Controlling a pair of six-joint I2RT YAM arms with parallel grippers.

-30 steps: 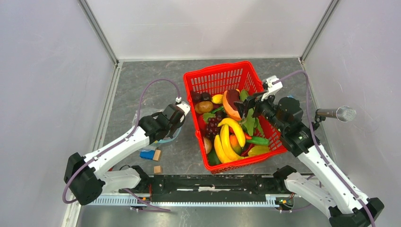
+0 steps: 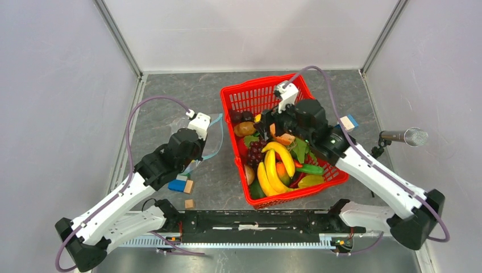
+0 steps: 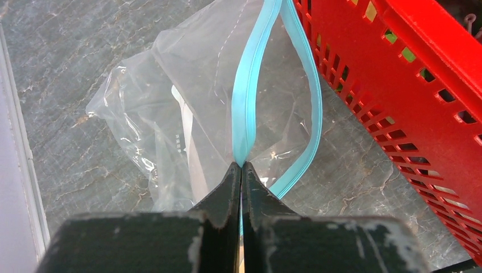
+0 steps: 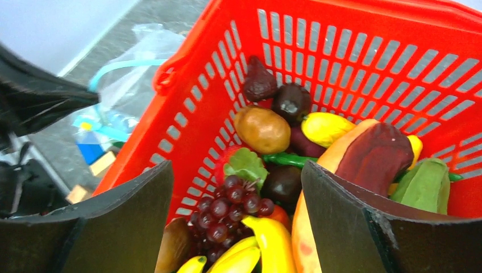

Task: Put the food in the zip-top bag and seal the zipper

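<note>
The clear zip top bag lies on the grey surface left of the basket, its two light blue zipper strips spread apart so the mouth gapes. One strip narrows to a point between the fingertips of my left gripper, which is shut on it. Food fills the red basket: bananas, grapes, a brown potato-like piece, a yellow piece and a large orange-and-dark-red piece among them. Over it, my right gripper is open, holding nothing.
Beside the left arm are a blue block and small wooden blocks. A microphone stands at the right wall. The basket's slotted left wall rises close beside the bag. Bare floor shows at the back left.
My left gripper has moved left, and the blue strip shows spread wider beside it. My right arm has swung left across the basket, now covering part of the orange-and-red piece.
</note>
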